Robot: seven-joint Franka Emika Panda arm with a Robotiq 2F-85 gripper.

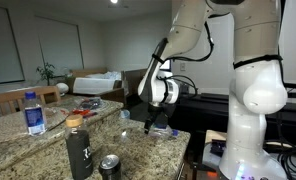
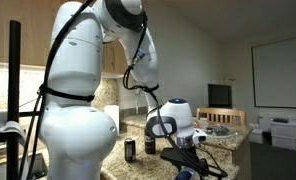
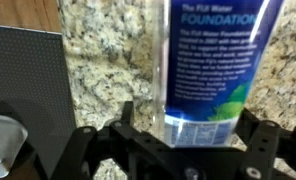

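Note:
In the wrist view a clear bottle [image 3: 208,70] with a dark blue printed label stretches from the top edge down between my fingers. My gripper is open, with one finger on each side of the bottle; whether either touches it, I cannot tell. From the first exterior view, my gripper [image 1: 158,122] hangs low over the far right part of the counter, close above the small bluish bottle [image 1: 162,132]. The second exterior view has the gripper [image 2: 193,158] just above that bottle [image 2: 185,174], whose lower part is cut off.
A dark bottle [image 1: 78,148] and a black can [image 1: 110,167] stand on the speckled counter [image 1: 138,153] nearer the camera. Behind them is a blue-capped bottle [image 1: 34,115]. A dark mat [image 3: 28,85] and a whitish object [image 3: 3,145] border the left of the wrist view.

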